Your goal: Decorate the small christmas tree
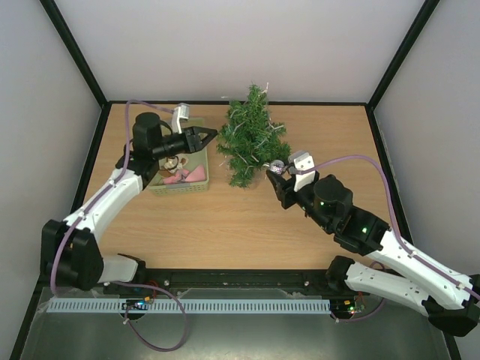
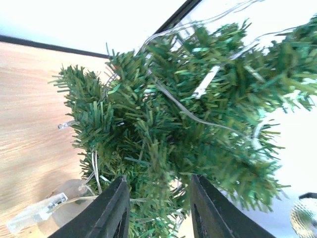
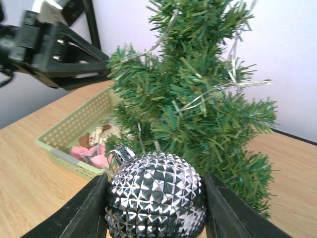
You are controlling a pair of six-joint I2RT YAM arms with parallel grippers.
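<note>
The small green Christmas tree point(image 1: 247, 139) stands at the back middle, wires wound through its branches. My right gripper is shut on a silver disco-ball ornament point(image 1: 277, 166), held at the tree's lower right front; the ball point(image 3: 154, 196) fills the bottom of the right wrist view. My left gripper point(image 1: 212, 135) is just left of the tree, its fingers part open; in the left wrist view its dark fingertips point(image 2: 200, 198) sit apart in front of the branches, with greenery showing between them.
A pale green basket point(image 1: 178, 187) with pink and beige items sits left of the tree, partly under my left arm. The front and right of the wooden table point(image 1: 225, 232) are clear.
</note>
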